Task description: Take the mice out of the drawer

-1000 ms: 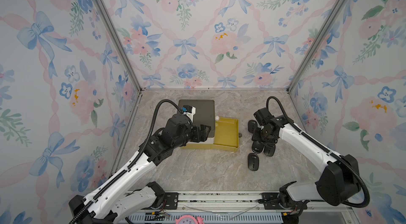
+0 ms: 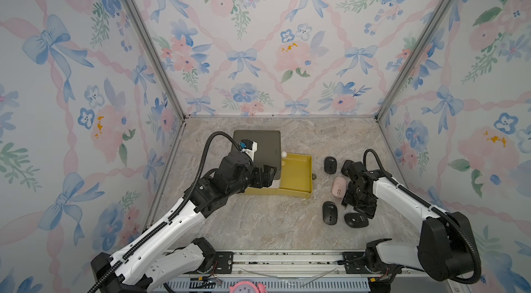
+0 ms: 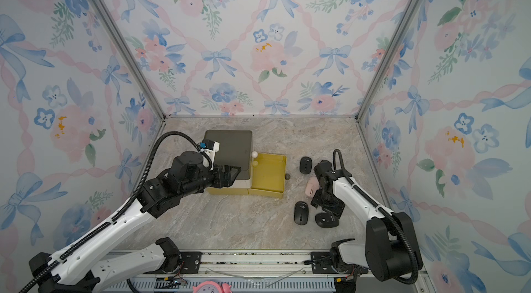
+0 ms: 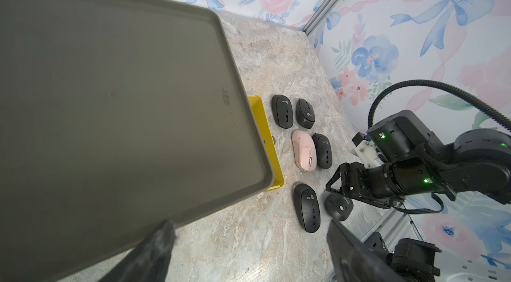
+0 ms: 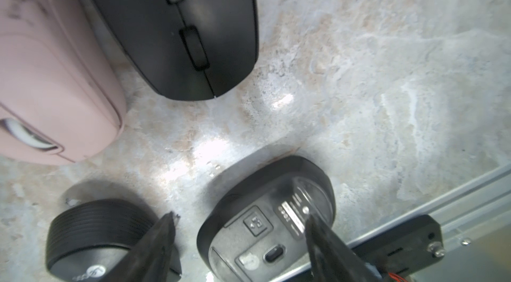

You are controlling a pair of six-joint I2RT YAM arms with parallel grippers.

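Note:
The yellow drawer is pulled out, and its visible part looks bare. My left gripper hovers over the grey-topped box, part open, its fingers apart with nothing between. At the right, my right gripper is open above a black mouse that lies tipped with its underside facing up. More mice sit on the tabletop: a pink mouse and black mice, including the upper black mouse, the small black mouse, the black mouse beside the pink one and the lower-left black mouse.
The grey box top fills much of the left wrist view and hides part of the drawer. A round knob sticks out from the drawer front. Bare tabletop lies in front of the box. A metal rail runs along the front edge.
My right gripper has come toward the front right from above the pink mouse, with a black mouse beneath it. That mouse has since turned sideways and tipped over. The left arm has barely moved.

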